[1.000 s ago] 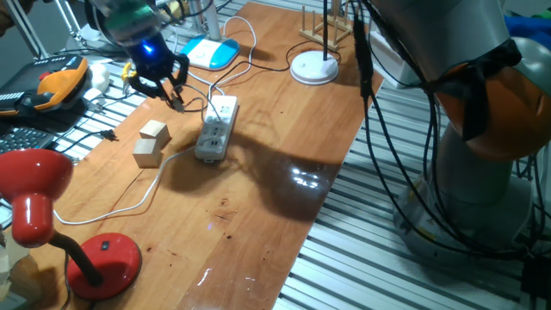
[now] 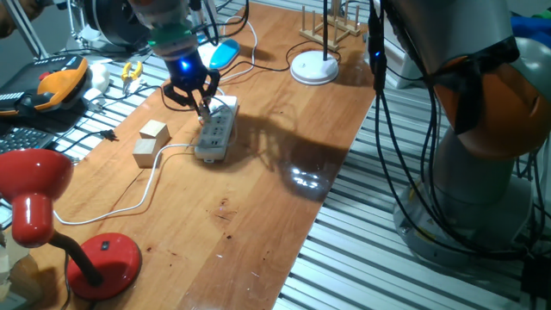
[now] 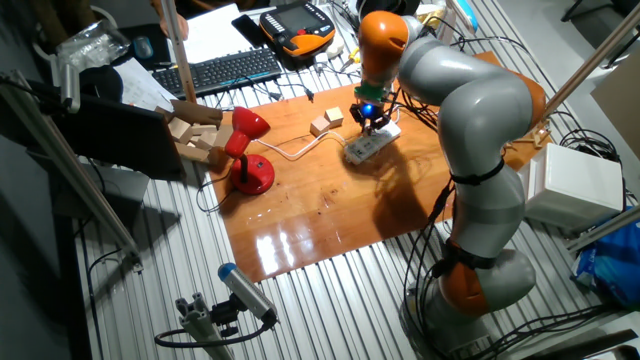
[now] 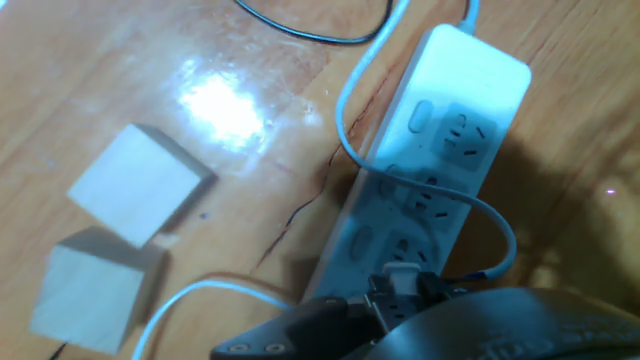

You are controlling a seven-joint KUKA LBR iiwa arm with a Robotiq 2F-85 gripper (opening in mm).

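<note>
My gripper (image 2: 203, 114) is directly over the white power strip (image 2: 216, 138), pointing down at its far half. In the wrist view, the fingers (image 4: 345, 322) are closed around a small white plug (image 4: 403, 268). A thin cable (image 4: 510, 240) loops from the plug across the strip (image 4: 440, 110) and away past the top edge. The plug appears just over the nearest visible socket (image 4: 405, 248); its prongs are hidden, so I cannot tell whether it touches or enters the strip. Exterior view 2 shows the gripper (image 3: 370, 125) above the same strip (image 3: 372, 146).
Two wooden blocks (image 2: 148, 152) sit left of the strip. A white cord (image 2: 142, 200) runs from the strip toward the red lamp (image 2: 104, 265). Behind stand a blue-and-white object (image 2: 225, 54) and a white round base (image 2: 314, 68). The front right tabletop is clear.
From the left, my gripper has moved rightward and toward the camera, ending over the power strip, with the thin cable trailing. Strip, blocks and lamp have stayed put.
</note>
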